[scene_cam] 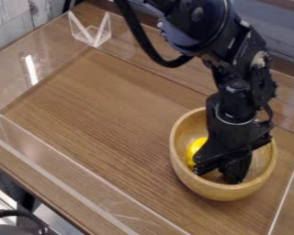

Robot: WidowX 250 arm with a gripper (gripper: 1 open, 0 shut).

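My black gripper (223, 162) reaches down from the top of the view into a tan round bowl (219, 191) on the right of the table. A yellow object (197, 148) lies inside the bowl at its left, partly hidden behind the gripper. The fingertips are low in the bowl, dark and overlapping, so whether anything is between them is hard to see; the gripper appears shut.
The wooden table (88, 119) is clear across its middle and left. A clear acrylic piece (91, 27) stands at the back left. Dark cables (15, 217) lie beyond the front-left edge.
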